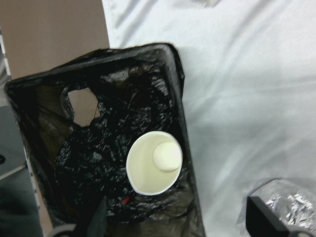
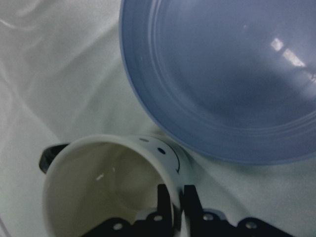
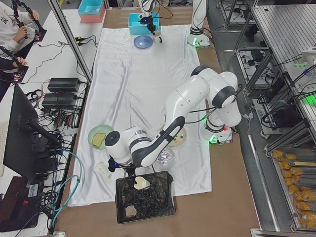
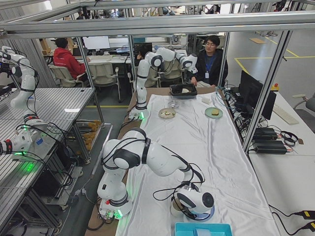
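Observation:
A white cup (image 1: 143,165) lies in the black-lined bin (image 1: 175,74), below my left gripper, whose fingers stand wide open with nothing between them. At the far end, my right gripper has its fingers either side of the rim of a white mug (image 2: 89,187) with a black handle; whether they press on it is unclear. A blue plate (image 2: 222,74) sits beside the mug.
A green plate with a yellow item (image 3: 98,138), a round board (image 4: 167,113), a crumpled clear item (image 3: 164,157) and a blue container (image 4: 202,228) are around. The middle of the cloth is clear.

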